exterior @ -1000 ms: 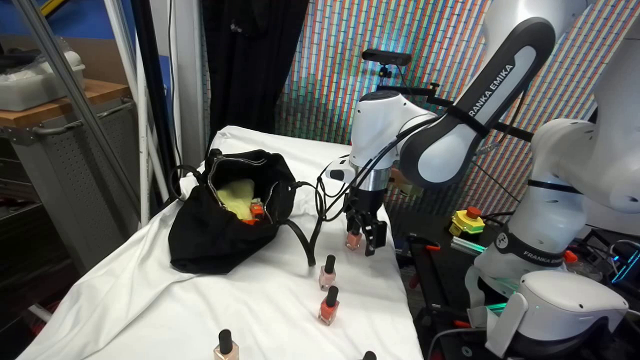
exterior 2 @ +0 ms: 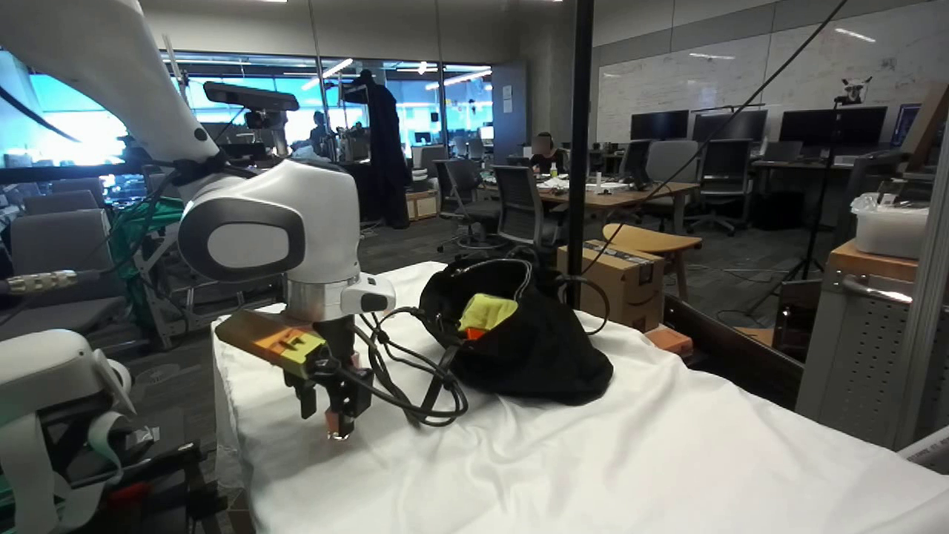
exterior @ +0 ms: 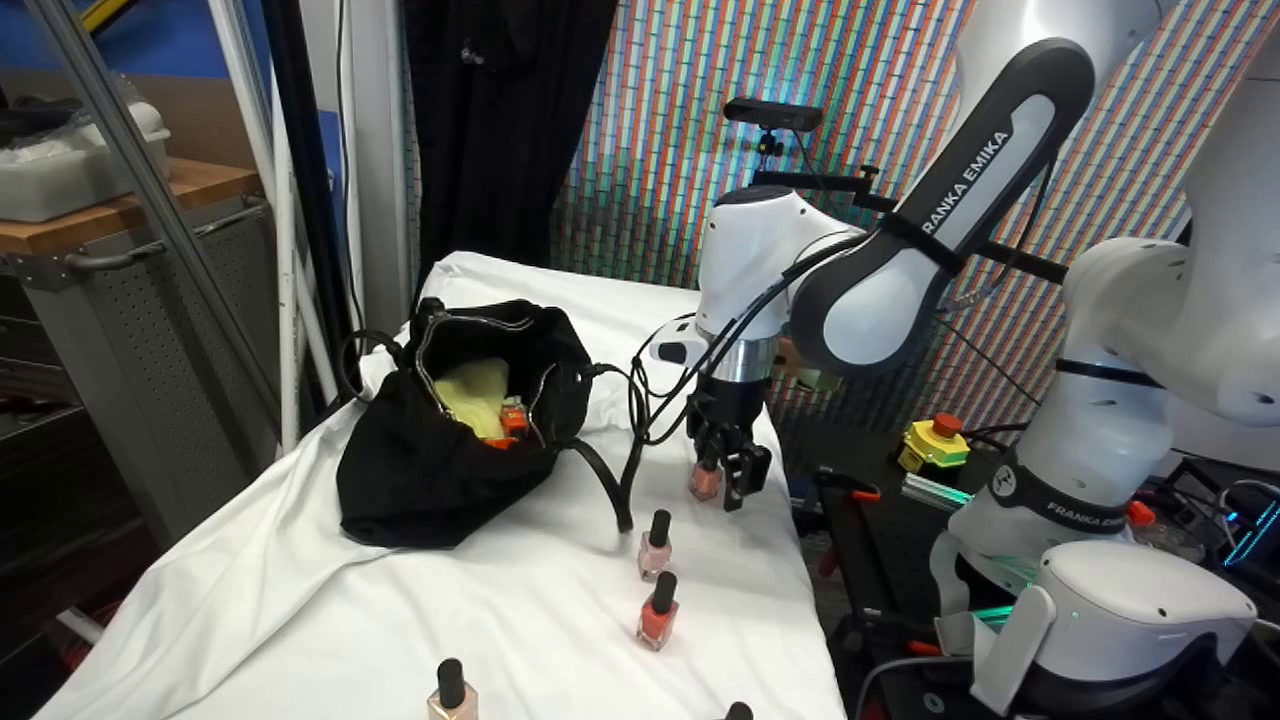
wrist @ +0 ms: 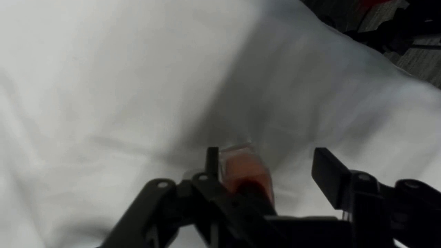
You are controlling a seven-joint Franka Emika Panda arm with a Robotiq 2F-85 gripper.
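My gripper point(exterior: 723, 482) points down over the white-covered table, around a coral nail polish bottle point(exterior: 705, 484) with a dark cap. In the wrist view the bottle point(wrist: 246, 166) stands close by the left finger point(wrist: 212, 162); a wide gap separates it from the right finger point(wrist: 328, 175). The fingers are part open, and whether the left finger touches the bottle cannot be told. A pale pink bottle point(exterior: 654, 557) and a red bottle point(exterior: 656, 620) stand nearer the camera. A black bag point(exterior: 444, 480) lies open on the table, with yellow and orange-red things inside.
A peach bottle point(exterior: 452, 702) stands at the front, and another black cap point(exterior: 738, 713) shows at the lower edge. The bag's strap point(exterior: 606, 486) reaches toward the bottles. Loose cables point(exterior 2: 427, 409) hang beside the gripper. The table's edge is close on the robot's side.
In exterior view 1 the arm and gripper have shifted slightly to the left. The coral bottle, the other bottles and the bag look the same.
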